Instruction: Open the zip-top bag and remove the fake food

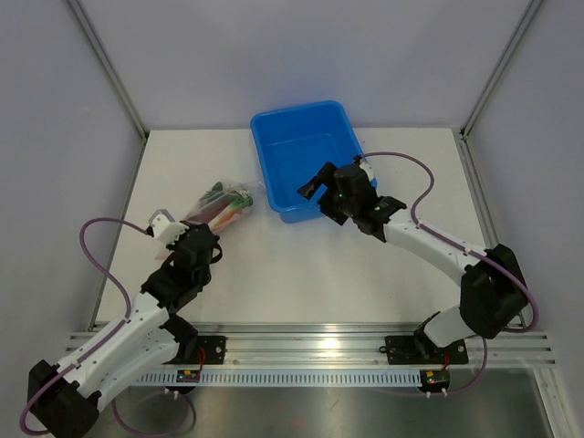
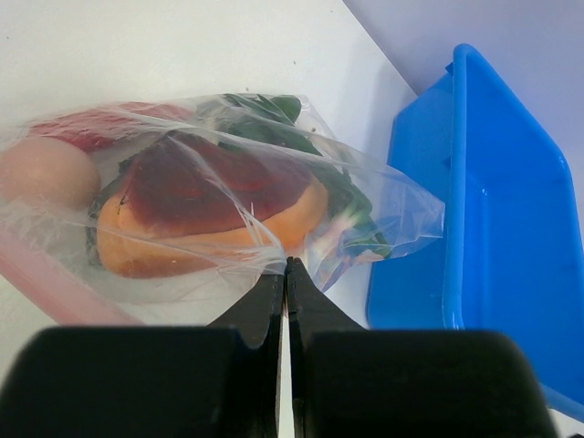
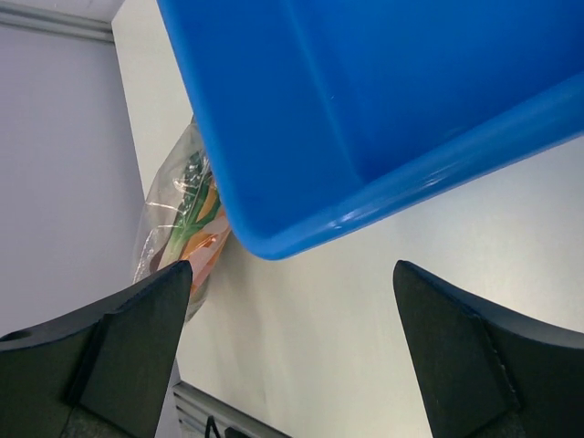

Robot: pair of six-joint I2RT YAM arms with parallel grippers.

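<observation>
The clear zip top bag lies at the left of the table. Through its film in the left wrist view I see a hot-dog-like bun, an egg-like ball, a red piece and green leafy food. My left gripper is shut at the bag's near side, and creases in the film run together at its fingertips. Over the blue bin's front right part, my right gripper stands open, its fingers wide apart with nothing between them.
An empty blue bin stands at the back middle, close to the bag's right end. Clear white table stretches in front of the bin and to the right. Walls bound the sides.
</observation>
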